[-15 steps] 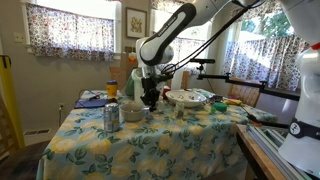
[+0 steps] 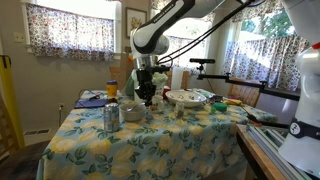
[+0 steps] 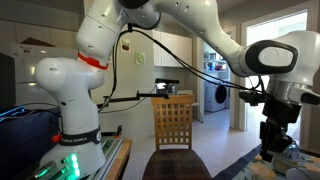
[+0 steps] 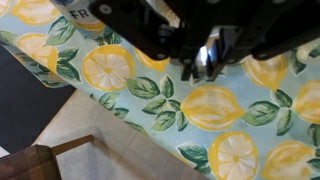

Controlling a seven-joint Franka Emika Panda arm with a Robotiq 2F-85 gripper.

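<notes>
Low over the table's middle, my gripper (image 2: 149, 100) points down, just right of a white bowl (image 2: 133, 113). In the wrist view its dark fingers (image 4: 187, 67) are closed around a small shiny, silvery thing (image 4: 209, 56). Most of that thing is covered by the fingers, so its kind cannot be made out. A silver can (image 2: 111, 118) stands left of the bowl; the can (image 4: 82, 13) in the wrist view's upper left bears printed letters.
A lemon-print cloth (image 2: 95, 155) covers the table. Behind the bowl is a cup-like item (image 2: 111, 90). To the right lie a large white dish (image 2: 187, 98) and a small object (image 2: 179, 111). The table's near part is clear.
The arm has risen slightly and shifted a little left in exterior view 1, bringing the gripper somewhat higher beside the bowl. The bowl and can look unmoved.
</notes>
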